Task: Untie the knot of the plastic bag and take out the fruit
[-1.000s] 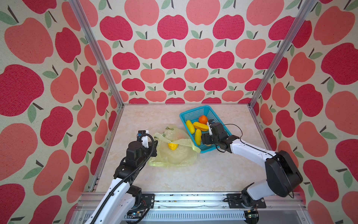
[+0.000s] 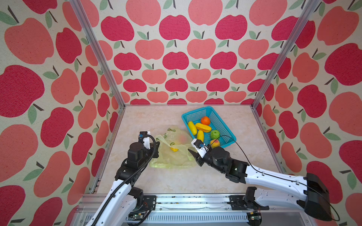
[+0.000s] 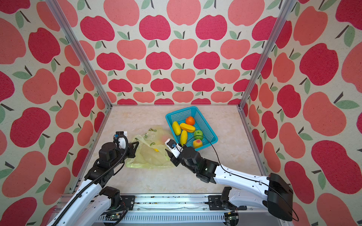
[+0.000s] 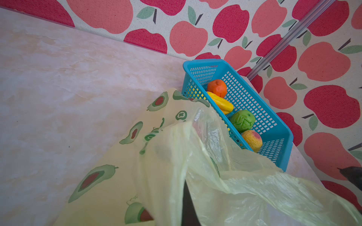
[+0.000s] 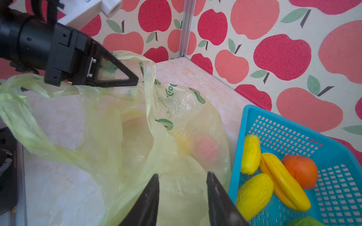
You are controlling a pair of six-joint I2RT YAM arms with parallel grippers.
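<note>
The translucent pale-green bag (image 2: 169, 158) lies loosely open on the table, with yellow and reddish fruit showing through it (image 5: 206, 147). My left gripper is shut on a fold at the bag's upper edge, lifting it. My right gripper is part open at the bag's right side, its fingers over the plastic, with nothing visibly gripped.
The blue basket (image 2: 224, 124) stands at the back right, close against the bag, holding several fruits: three yellow ones, an orange, a green fruit and a peach. The table is clear at back left and front.
My right arm has moved from over the basket leftward and down to the bag's right side. My left arm has stayed put.
</note>
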